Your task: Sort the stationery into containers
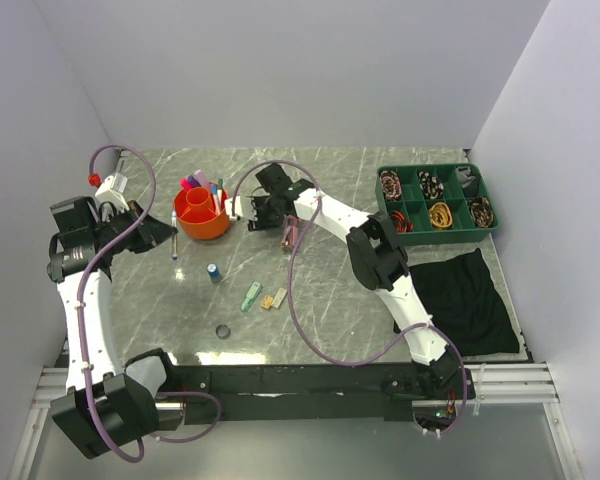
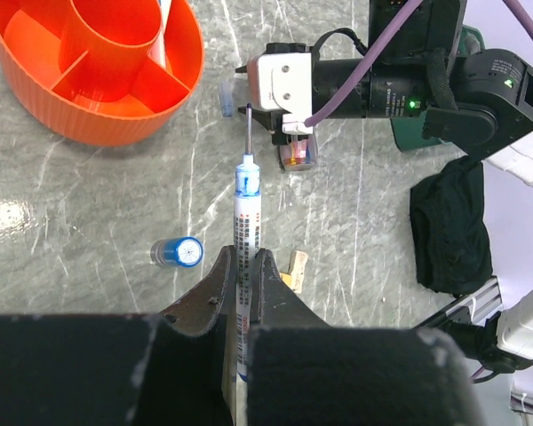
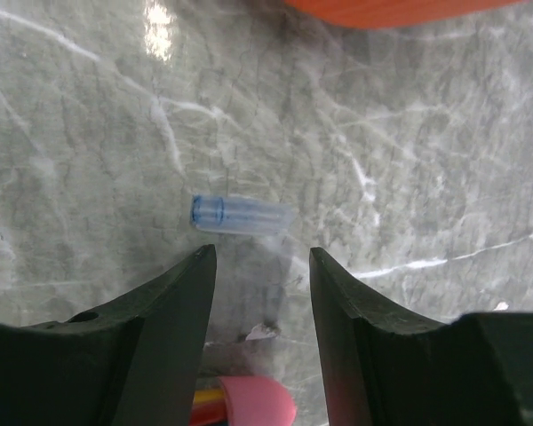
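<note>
My left gripper (image 1: 168, 228) is shut on a white pen (image 2: 247, 231), held left of the orange organizer (image 1: 202, 225), which holds pens and markers. Right of the organizer, my right gripper is part open over a small translucent blue cap (image 3: 242, 216), nothing between its fingers. A pink-ended clear case (image 3: 258, 399) lies near it. A blue cylinder (image 1: 214, 271), a green item (image 1: 251, 296), small tan blocks (image 1: 279, 298) and a grey ring (image 1: 222, 331) lie on the table.
A green compartment tray (image 1: 435, 234) with coiled bands sits at back right, above a black cloth (image 1: 455, 310). The front left of the marble table is mostly clear.
</note>
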